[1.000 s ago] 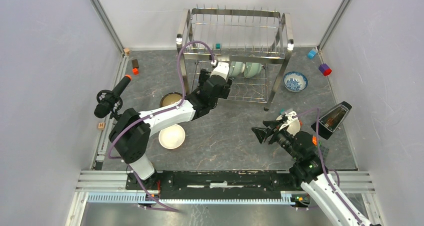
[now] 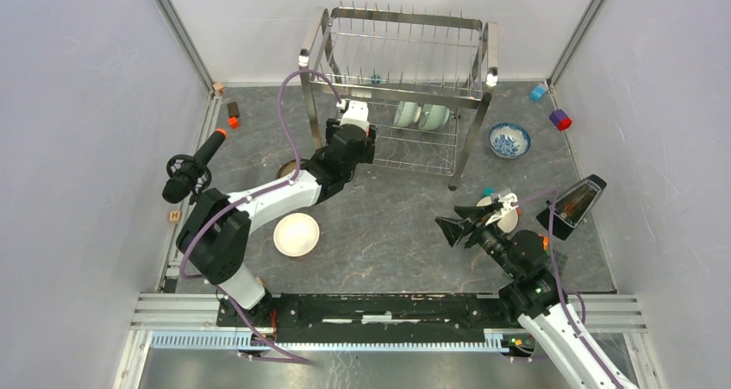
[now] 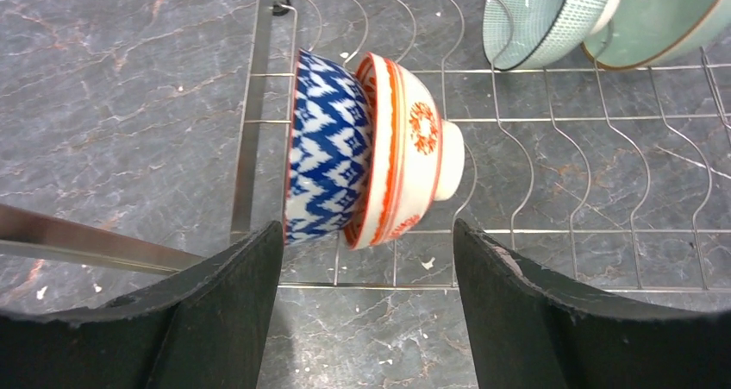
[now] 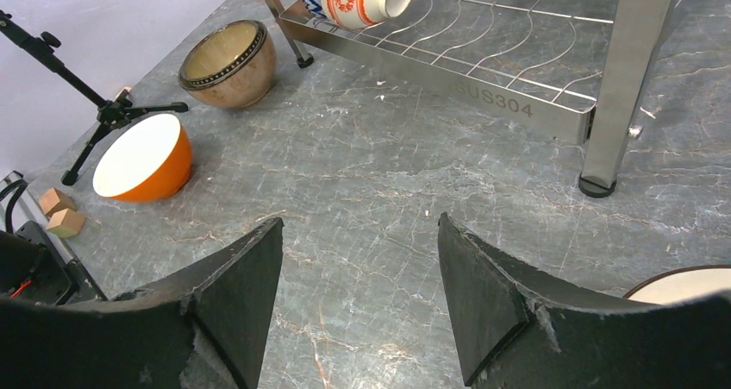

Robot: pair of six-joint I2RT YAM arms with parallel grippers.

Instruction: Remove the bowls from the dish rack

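In the dish rack's lower shelf, a blue zigzag bowl (image 3: 326, 147) and an orange-patterned bowl (image 3: 401, 147) stand nested on their sides, with two green bowls (image 2: 434, 117) further right. My left gripper is open just in front of the patterned pair, nothing between its fingers; in the top view it hides them at the rack's left. My right gripper is open over the bare table at the front right, pointing toward the rack.
On the table are an orange bowl (image 4: 155, 173), a brown bowl (image 4: 237, 78), a blue-white bowl (image 2: 509, 140), a metal container (image 2: 576, 206) and a black stand (image 2: 194, 165). The centre front is clear.
My left gripper has moved left along the rack from a second ago; the rack appears shifted slightly left. The right arm is nearly unchanged.
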